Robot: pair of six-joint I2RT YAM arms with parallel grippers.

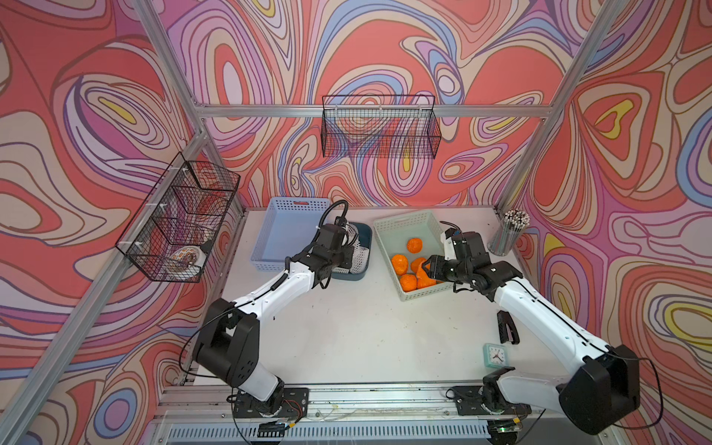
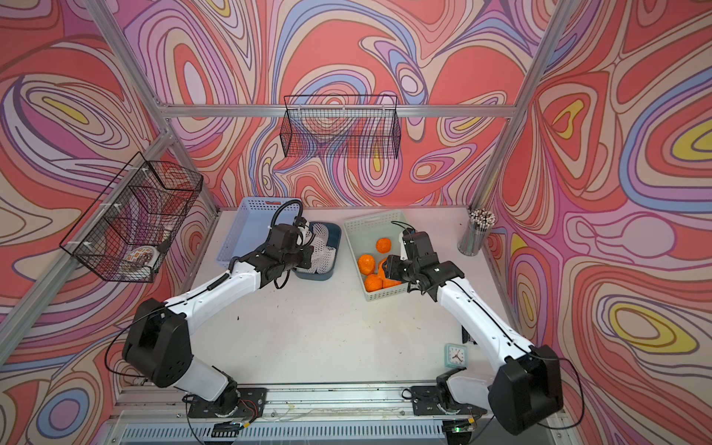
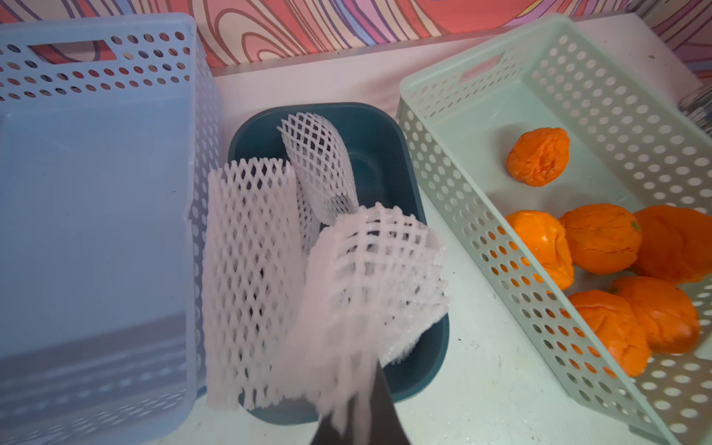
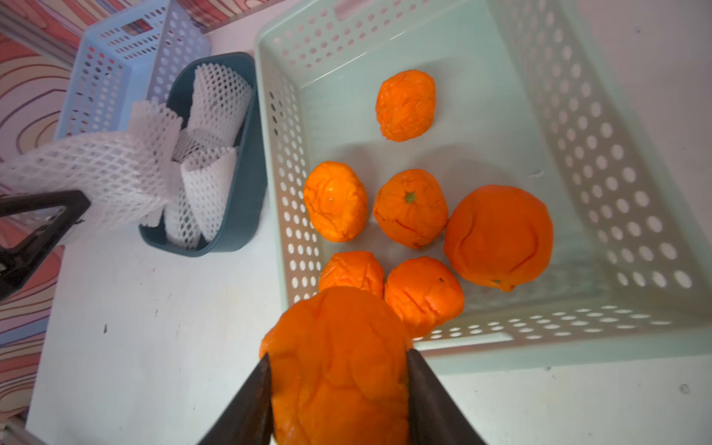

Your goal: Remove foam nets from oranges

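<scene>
My left gripper is shut on a white foam net [image 3: 371, 282], which spreads out blurred above the dark teal box [image 3: 244, 133]. More foam nets [image 3: 248, 274] lie in that box under it. Over the front of the pale green basket my right gripper has a bare orange [image 4: 337, 356] between its fingers, with a finger against each side. Several bare oranges [image 4: 411, 207] rest on the bottom of the green basket [image 4: 511, 348], most of them toward its front.
An empty light blue basket [image 1: 293, 230] stands left of the teal box. A holder of sticks [image 1: 508, 231] is at the back right, a small clock [image 1: 495, 356] at the front right. The table's front middle is clear.
</scene>
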